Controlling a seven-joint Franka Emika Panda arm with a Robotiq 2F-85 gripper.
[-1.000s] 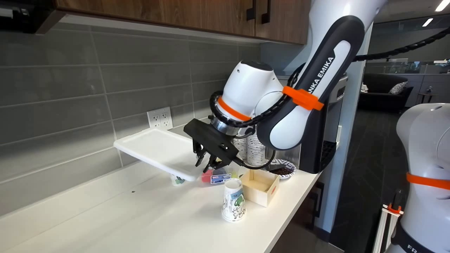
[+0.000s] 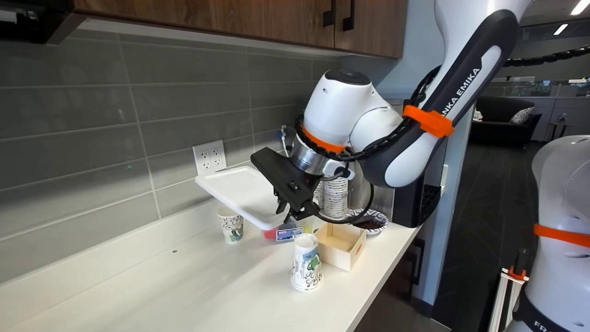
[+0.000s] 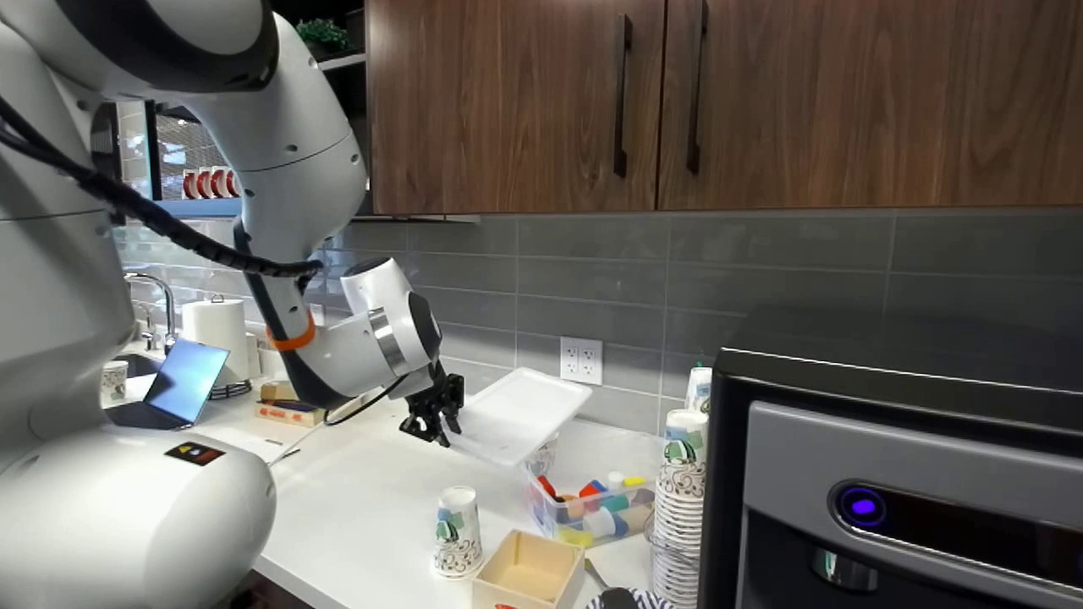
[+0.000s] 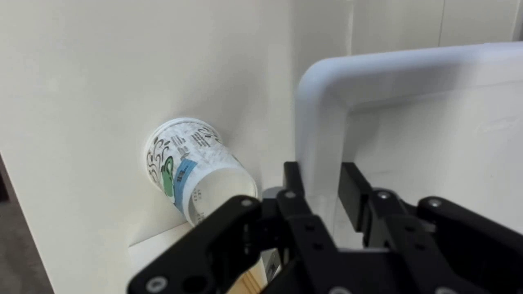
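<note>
A white rectangular lid or tray (image 2: 243, 193) with a raised rim hangs tilted above the counter, clear of its surface. My gripper is shut on one edge of it, the rim passing between the black fingers in the wrist view. Exterior view 2 shows the gripper (image 3: 442, 414) at the near left side of the lid (image 3: 523, 411). Below and to the right of the lid in that view stands a clear plastic bin (image 3: 548, 512) of colourful items, with no cover on it.
Upside-down-looking paper cups (image 2: 306, 265) stand near the counter's front, beside a small wooden box (image 2: 345, 257). Another cup (image 2: 231, 227) is by the wall. Tall cup stacks (image 3: 678, 528) and a dispenser (image 3: 893, 457) lie right. The counter's left front (image 2: 166, 293) is clear.
The arm and the lid in its grip have moved to the right in exterior view 1, and the lid slopes more steeply. More of the cup by the wall now shows.
</note>
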